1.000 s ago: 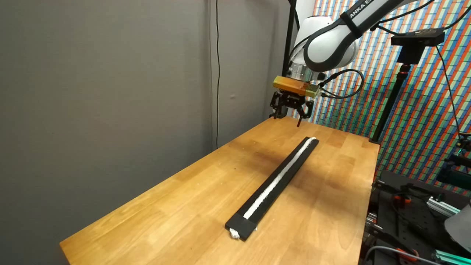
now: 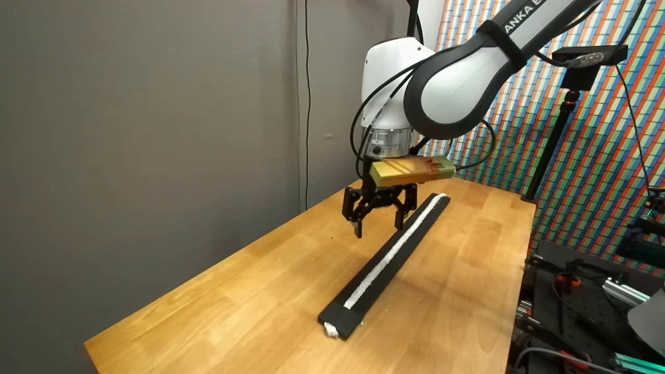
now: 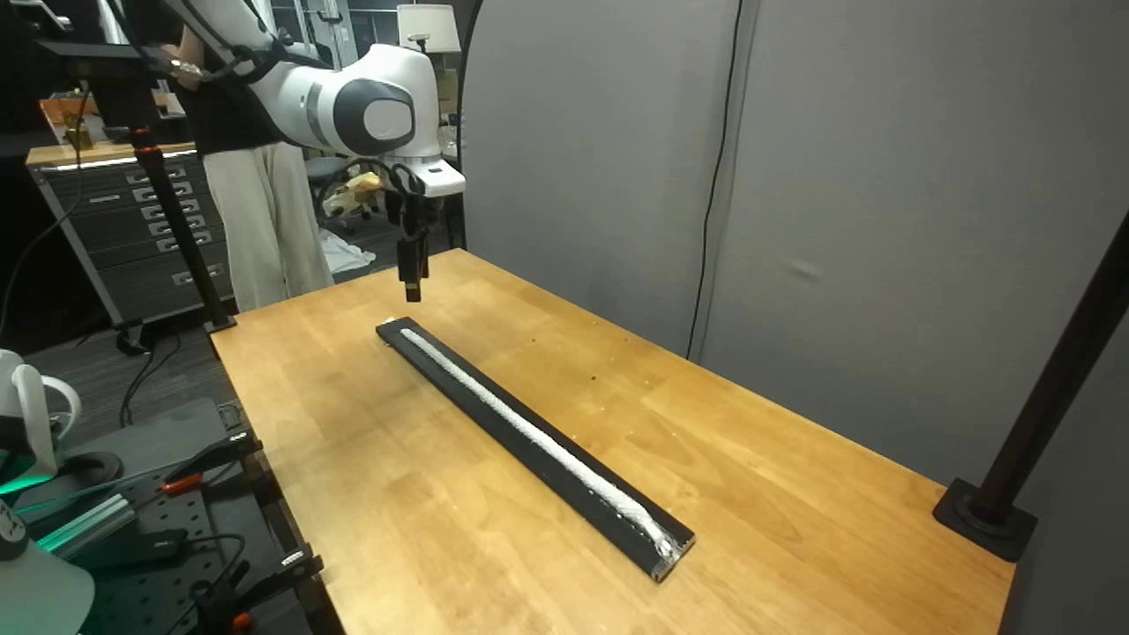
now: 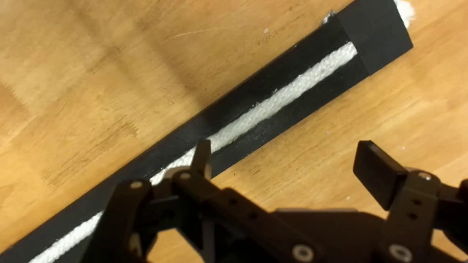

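Note:
On the wooden table lies a long flat black strip [image 2: 341, 306], with a white braided rope [image 2: 389, 255] running along its middle. A black band [image 4: 376, 35] crosses the rope near one end, and a white tuft [image 4: 404, 12] pokes out beyond it. My gripper [image 2: 378, 225] hangs above the table, pointing down, its fingers wide open and empty. From the wrist, one fingertip [image 4: 202, 157] overlaps the rope in view, while the other fingertip [image 4: 378, 173] is over bare wood. In the second exterior view the gripper [image 3: 413, 287] hovers near the strip's far end.
Bare tabletop [image 3: 349, 444] surrounds the strip on both sides. A grey wall panel [image 2: 187, 124] borders one long side. A black post [image 3: 995, 497] stands at a table corner, and a camera stand [image 2: 552, 143] at the far end. Behind the table stands a person [image 3: 265, 212].
My gripper has come away from the table's far end, toward the first exterior camera and lower, and looks turned somewhat. The strip and rope have stayed in place.

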